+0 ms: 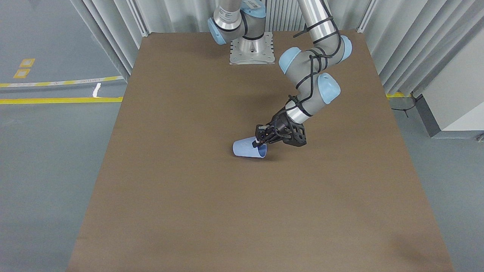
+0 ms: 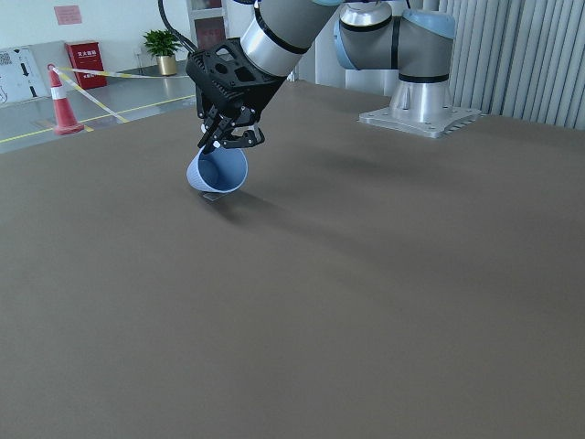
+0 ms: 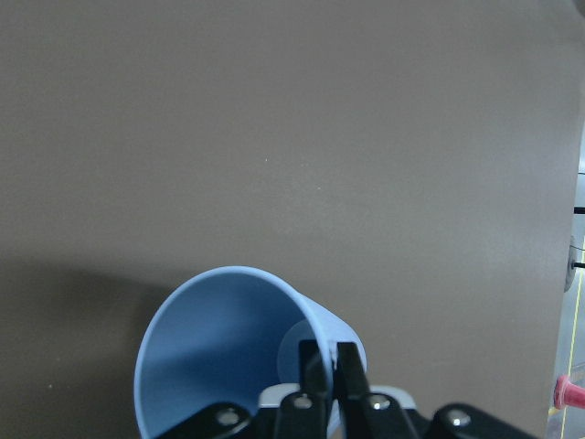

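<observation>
A light blue plastic cup (image 1: pixel 245 147) is held on its side by my gripper just above the brown table (image 1: pixel 208 204), mouth to the right; in the left view the cup (image 2: pixel 218 172) shows its open end. My black gripper (image 1: pixel 257 141) reaches down to the cup's upper rim. In the wrist view the gripper's fingers (image 3: pixel 311 370) close on the cup's wall (image 3: pixel 210 320), one inside the cup and one outside, with the rim between them. The left view shows the gripper from the side, over the cup's mouth.
The base of my own arm (image 1: pixel 252 54) stands at the table's back edge. The rest of the tabletop is bare. Beyond the table are floor, curtains and a traffic cone (image 2: pixel 64 110).
</observation>
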